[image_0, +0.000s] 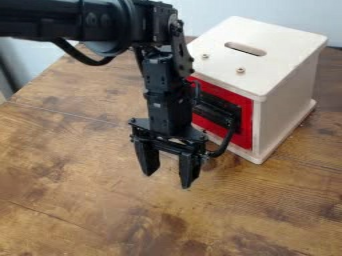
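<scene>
My black gripper (167, 172) hangs above the wooden table, fingers pointing down and apart, with nothing visible between them. Behind it and to the right stands a pale wooden box (281, 100) with a slot and two small knobs on its top. A red panel (241, 133) is on the box's front face, partly hidden by my arm and its cable.
The brown table top (107, 210) is bare in the foreground and to the left. A white wall shows behind, past the table's back edge.
</scene>
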